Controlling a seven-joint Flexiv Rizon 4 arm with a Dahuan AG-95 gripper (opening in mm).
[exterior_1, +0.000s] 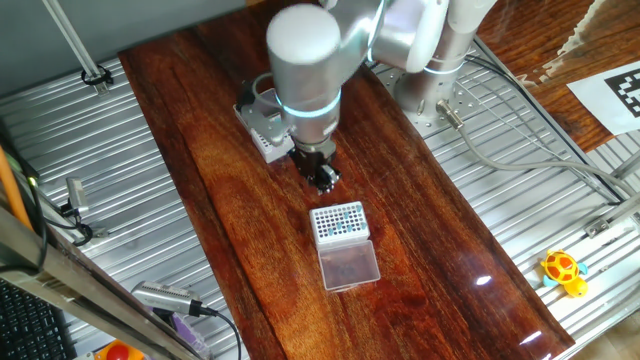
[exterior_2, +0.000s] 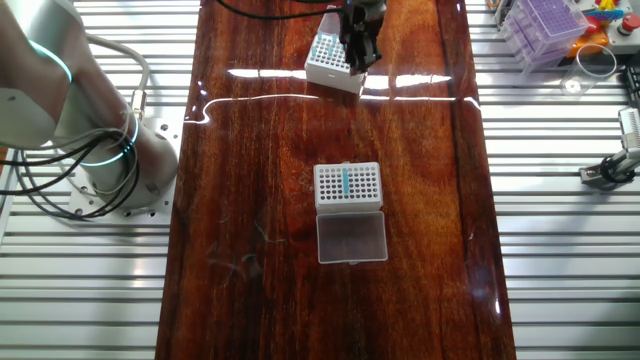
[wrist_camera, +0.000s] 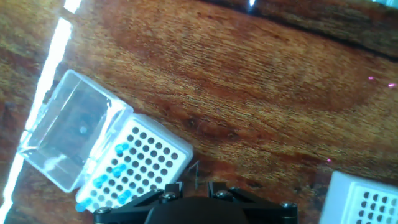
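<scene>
Two white tip boxes with dotted hole grids lie on the table. The near box (exterior_1: 340, 222) has its clear lid (exterior_1: 350, 265) folded open toward the camera; bluish pieces sit in some holes. Partly behind my arm is the far box (exterior_1: 266, 138). Between the two, closer to the near one, hangs my gripper (exterior_1: 325, 184). The wrist view shows one box (wrist_camera: 144, 163) with several blue pieces at left and a corner of another box (wrist_camera: 364, 202) at lower right. My gripper's dark fingertips (wrist_camera: 175, 188) stand apart there; a faint thin line shows beyond the gap, and I cannot tell what it is.
The wooden table (exterior_1: 420, 270) is clear to the right and in front of the near box. Off the table are a toy turtle (exterior_1: 565, 270), a purple rack (exterior_2: 545, 28) and a clear cup (exterior_2: 590, 70).
</scene>
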